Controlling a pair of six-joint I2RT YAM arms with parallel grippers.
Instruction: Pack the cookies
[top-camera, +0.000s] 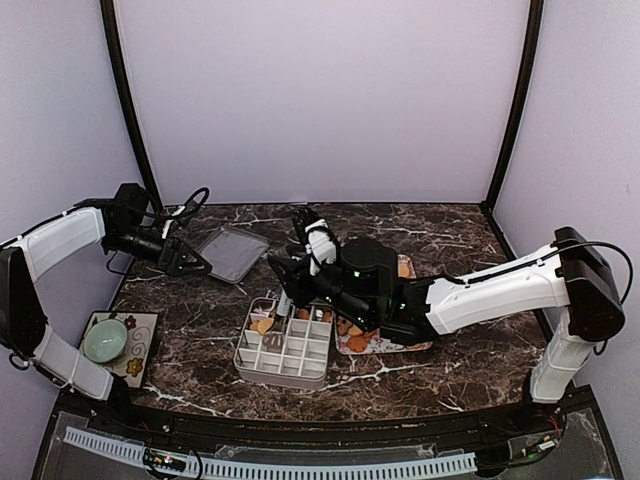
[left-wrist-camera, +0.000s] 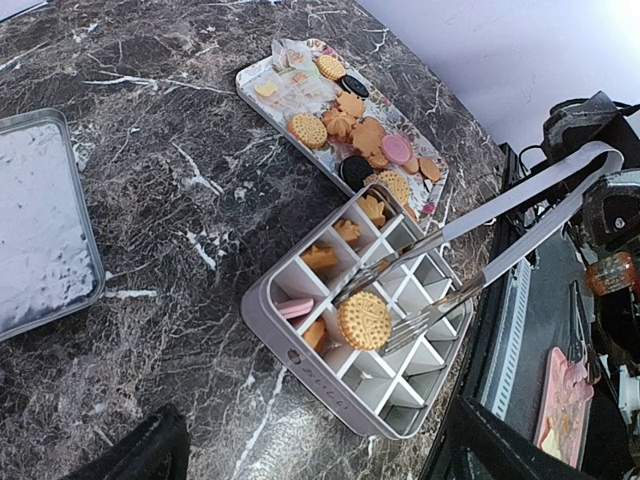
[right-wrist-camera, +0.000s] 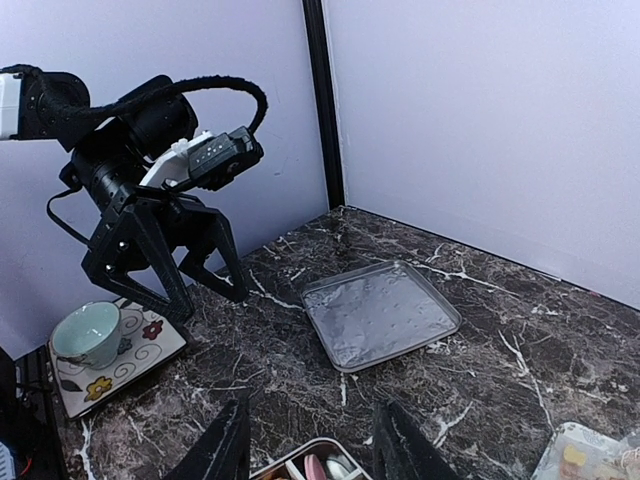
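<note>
In the left wrist view, metal tongs (left-wrist-camera: 510, 203) reach into the compartment box (left-wrist-camera: 345, 403) from the right. My right gripper is part open around the tongs and holds them up. A round ridged cookie (left-wrist-camera: 364, 321) lies between the spread tips, over a compartment near the box's left end; whether the tips touch it cannot be told. Other cookies, such as a pink one (left-wrist-camera: 295, 308) and a brown one (left-wrist-camera: 320, 258), fill nearby compartments. Open and empty, my left gripper hangs at the left, above the table.
The cookie tray (left-wrist-camera: 253, 78) beyond the box carries loose cookies, with clear wrapping at one end. An empty grey tray (top-camera: 235, 254) lies at the back. A green bowl (top-camera: 105, 340) sits on a flowered tray (top-camera: 143, 350) at the left. Table between them is otherwise clear.
</note>
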